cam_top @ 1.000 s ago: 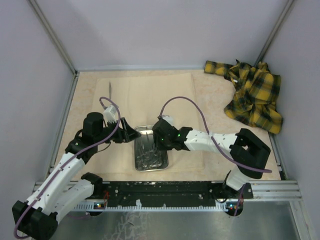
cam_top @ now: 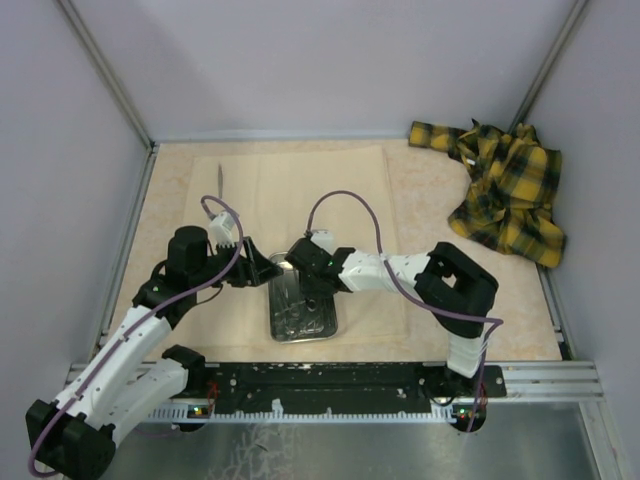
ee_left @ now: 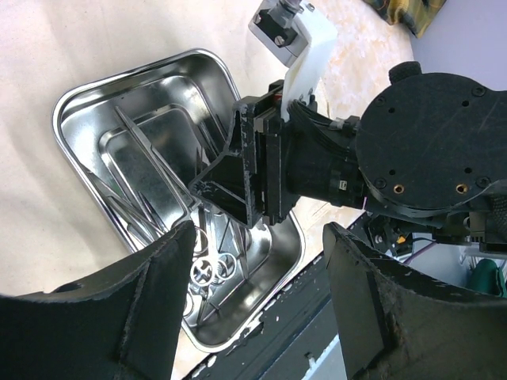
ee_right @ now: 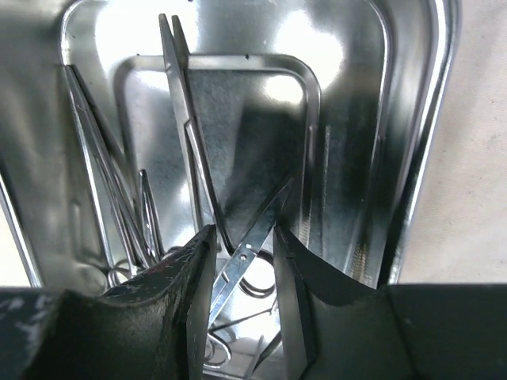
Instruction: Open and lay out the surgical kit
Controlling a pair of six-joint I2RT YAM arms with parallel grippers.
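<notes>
The steel tray (cam_top: 290,328) lies open on the cream cloth, holding several scissors, clamps and thin instruments. My right gripper is down over it, part open, its fingertips either side of scissor blades (ee_right: 269,204); whether they touch them I cannot tell. Long tweezer-like forceps (ee_right: 186,111) lie nearby in the tray. My left gripper stands open at the tray's left, above it, nothing seen between its fingers. In the left wrist view the right arm hides the tray's right part.
A thin instrument (cam_top: 220,180) lies on the cream cloth (cam_top: 290,190) at back left. A yellow plaid cloth (cam_top: 505,195) is heaped at back right. The cloth behind the tray is clear.
My right arm has moved left over the tray, its elbow drawing inward. The left arm has stayed still.
</notes>
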